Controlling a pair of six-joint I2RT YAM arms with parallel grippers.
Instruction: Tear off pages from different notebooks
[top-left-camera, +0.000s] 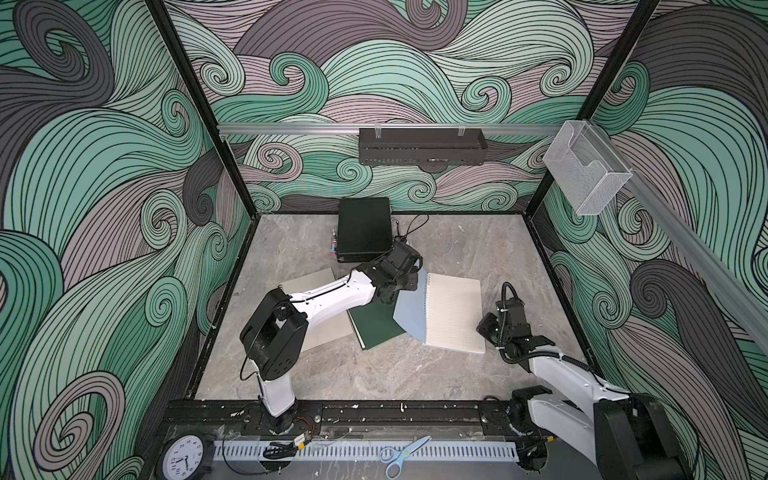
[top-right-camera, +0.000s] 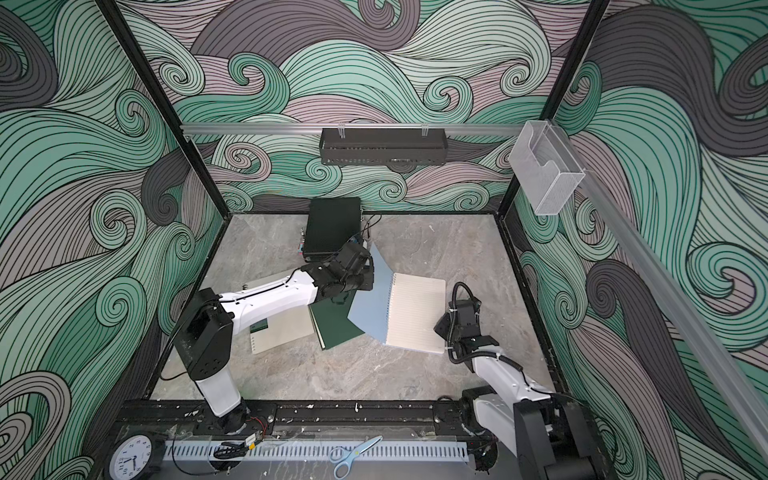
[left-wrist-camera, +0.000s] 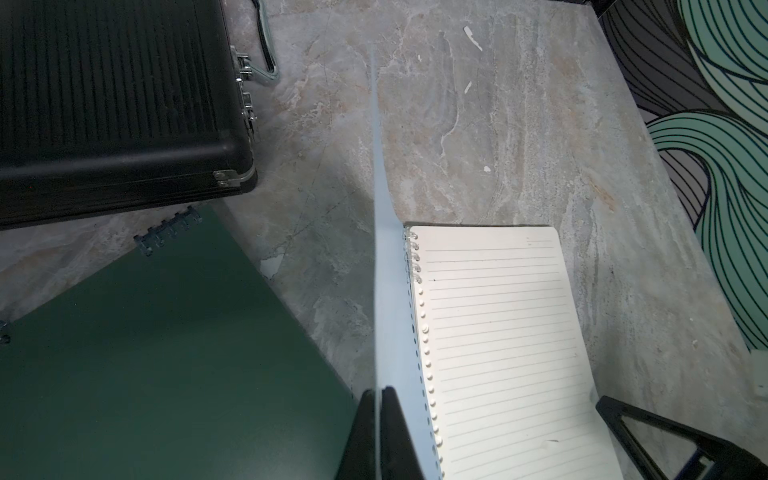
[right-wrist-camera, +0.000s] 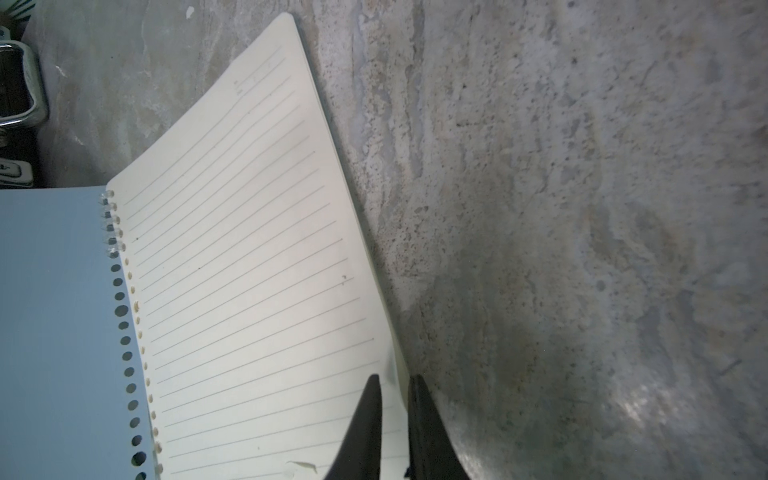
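Note:
An open spiral notebook (top-left-camera: 454, 312) lies right of the table's middle, lined white page up, with its pale blue cover (left-wrist-camera: 392, 320) raised at the left. In the left wrist view, my left gripper is shut on this thin cover, whose edge runs up between the fingers. At the page's right edge, my right gripper is shut on the lined page (right-wrist-camera: 256, 280), its edge slightly lifted between the fingertips. Part of a green notebook (top-right-camera: 336, 324) and a cream notebook (top-right-camera: 280, 329) lie under the left arm.
A black case (top-left-camera: 364, 228) stands at the back with its handle at its right side. Blue scissors (top-left-camera: 404, 456) lie on the rail beyond the front edge. Bare table shows behind and in front of the open notebook.

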